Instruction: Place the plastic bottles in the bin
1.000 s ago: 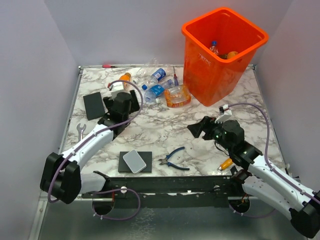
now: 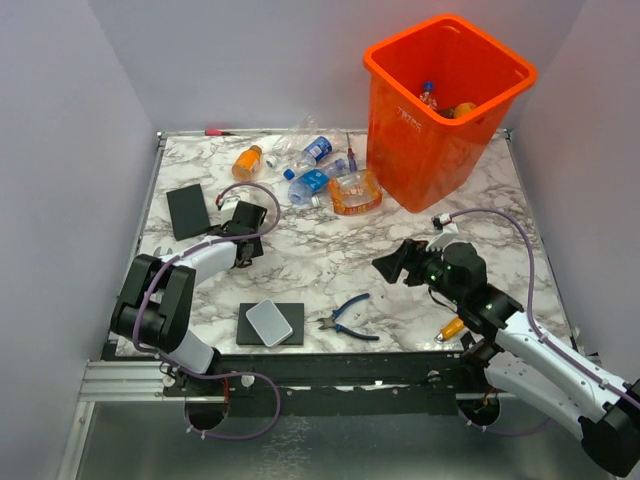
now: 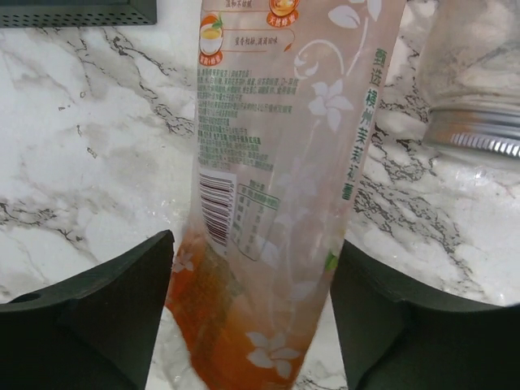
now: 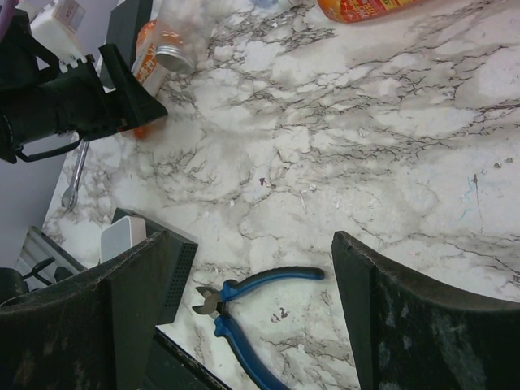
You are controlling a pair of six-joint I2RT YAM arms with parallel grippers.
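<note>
My left gripper is part open around the lower end of a soft plastic item, orange-bottomed with printed labels, lying on the marble. A clear container with a metal lid lies right of it. In the top view an orange bottle, blue-label bottles and an orange-banded bottle lie at the back middle. The orange bin at the back right holds some bottles. My right gripper is open and empty above the front right.
Pliers, a grey card on a black pad, another dark pad and an orange-handled tool lie about. The centre of the table is clear.
The left arm has come toward the front and lowered over the item on the left side. The right arm is almost unchanged.
</note>
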